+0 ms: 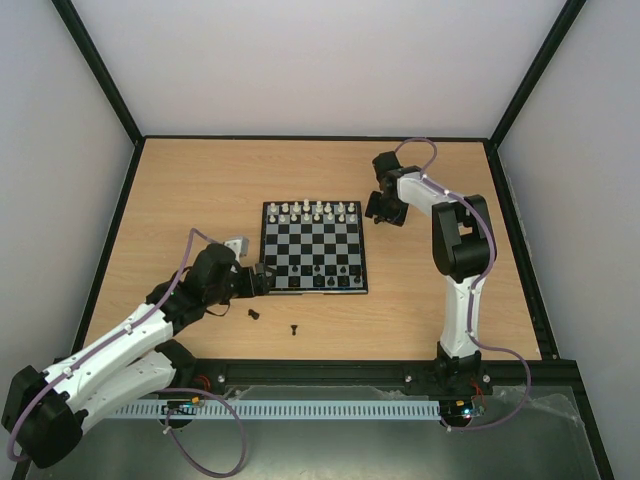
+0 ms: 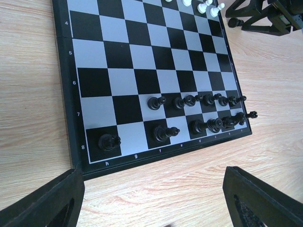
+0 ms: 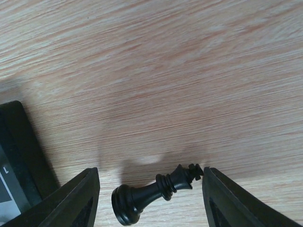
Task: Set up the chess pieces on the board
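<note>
The chessboard (image 1: 313, 245) has white pieces (image 1: 310, 211) along its far side and black pieces (image 2: 163, 133) standing along its near side. In the left wrist view a black rook-like piece (image 2: 109, 142) stands on h8, with g8, g7 and h7 bare. My right gripper is open, beyond the board's right edge. Between its fingers a black crowned piece (image 3: 151, 193) lies on its side on the table, its crown close to the right finger (image 3: 218, 191). Off the board's near left corner, my left gripper stands open with nothing between its fingers.
Two small dark pieces lie on the table in front of the board: one piece (image 1: 253, 314) near the left gripper, another piece (image 1: 294, 329) farther right. Bare wood surrounds the board; the left arm reaches over the front left.
</note>
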